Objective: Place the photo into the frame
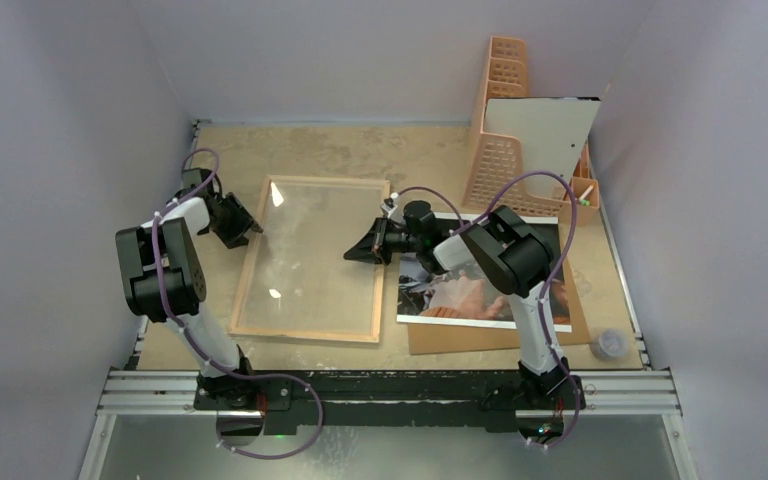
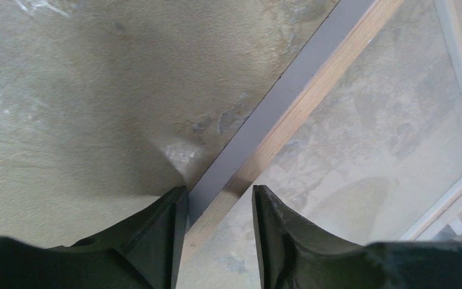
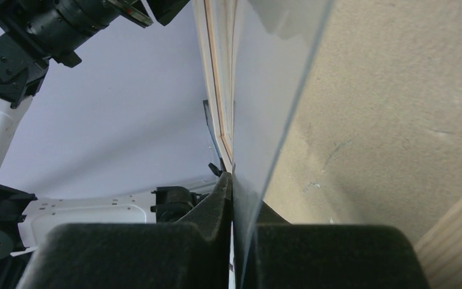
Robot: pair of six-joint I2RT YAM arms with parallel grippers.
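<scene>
The light wooden frame (image 1: 308, 335) lies flat on the left half of the table. A clear sheet (image 3: 264, 102) stands tilted in the right wrist view, its edge running down between the right fingers. My right gripper (image 1: 348, 256) is shut on this sheet, inside the frame's right side. At the left side bar (image 2: 289, 117), my left gripper is part open, one finger to each side of the bar as the camera sees it. Whether its fingers touch the wood I cannot tell. The photo (image 1: 465, 300) lies right of the frame, partly covered by the right arm.
Brown backing board (image 1: 460, 341) sticks out from under the photo. An orange organizer (image 1: 495, 160) with a white panel (image 1: 540, 132) leaning in it stands at the back right. A small clear cup (image 1: 610, 344) sits at the front right. Behind the frame the table is bare.
</scene>
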